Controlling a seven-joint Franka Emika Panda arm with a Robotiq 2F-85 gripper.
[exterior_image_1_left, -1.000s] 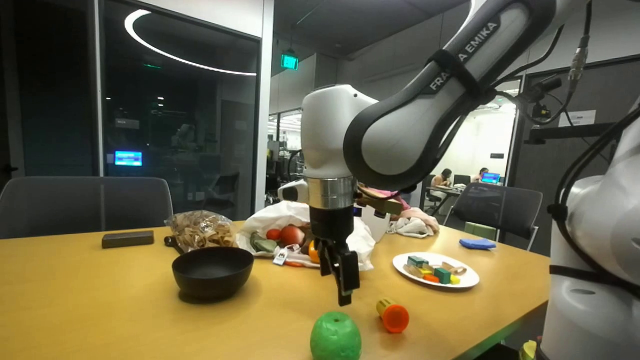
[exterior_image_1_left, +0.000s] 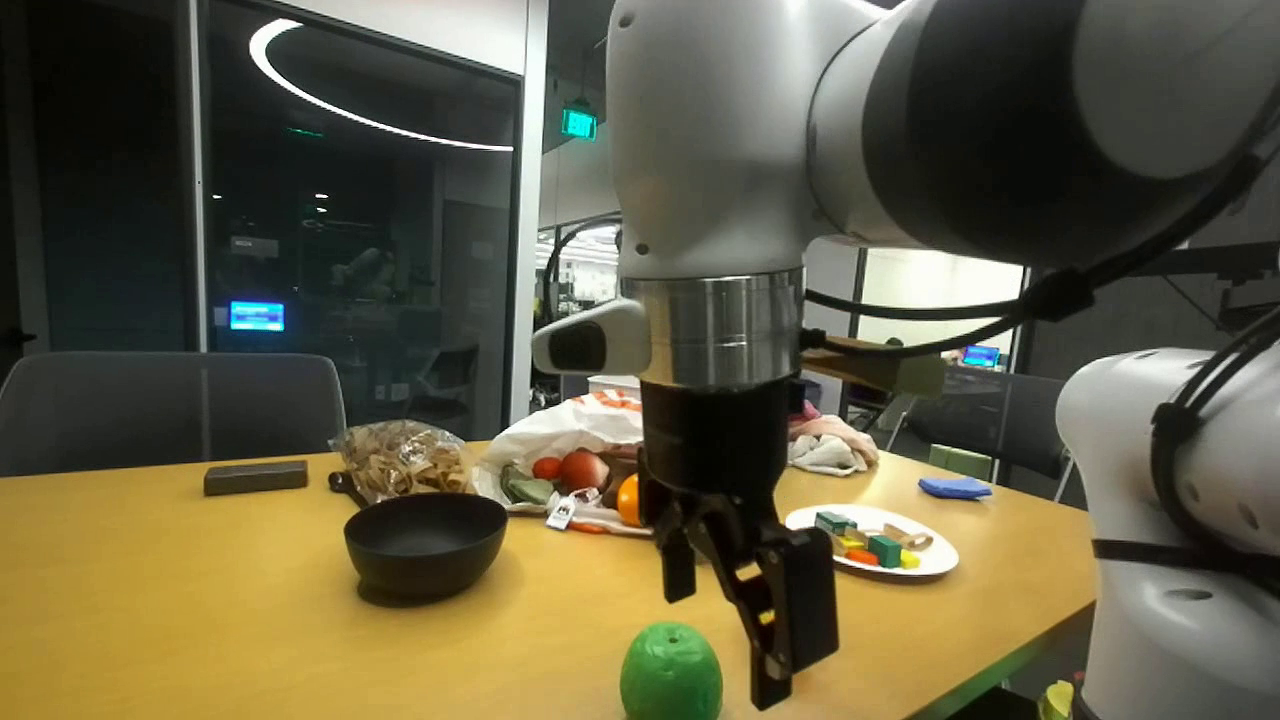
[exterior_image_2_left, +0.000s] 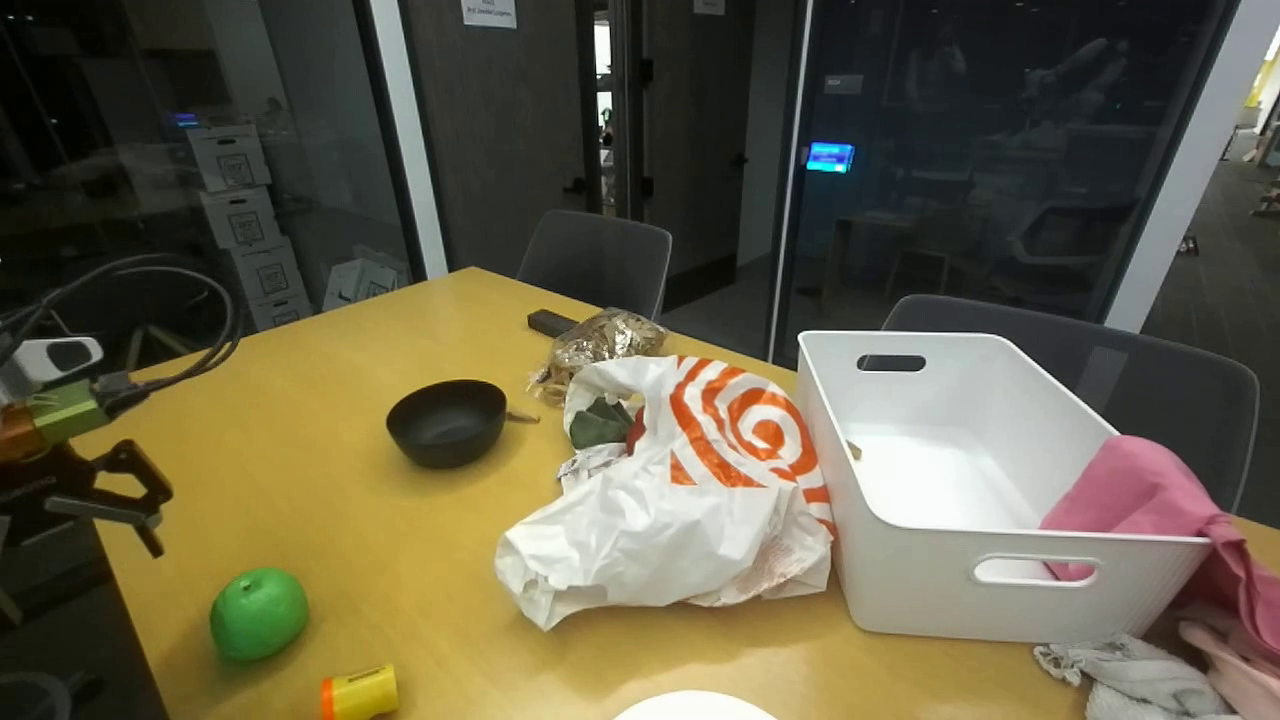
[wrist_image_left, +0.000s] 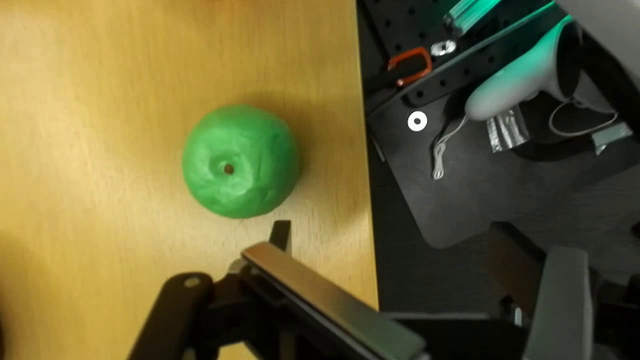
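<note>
A round green fruit (exterior_image_1_left: 671, 674) sits on the table close to its edge; in the wrist view the green fruit (wrist_image_left: 240, 162) shows a small brown dimple and lies ahead of the fingers, touching neither. My gripper (exterior_image_1_left: 726, 642) is open and empty, hanging above table height beside the fruit. In the second exterior view the gripper (exterior_image_2_left: 158, 516) is at the far left, up and to the left of the green fruit (exterior_image_2_left: 259, 613). From the wrist, one finger (wrist_image_left: 336, 300) lies over the table's edge and the other finger (wrist_image_left: 558, 300) is out past it.
A black bowl (exterior_image_1_left: 426, 546) stands farther back, near a white bag (exterior_image_2_left: 672, 528) of produce. A yellow cup with an orange end (exterior_image_2_left: 360, 692) lies near the fruit. A plate of blocks (exterior_image_1_left: 930, 564) and a white bin (exterior_image_2_left: 960, 588) occupy other parts. Open tabletop separates fruit and bowl.
The fruit and bowl have stayed in place.
</note>
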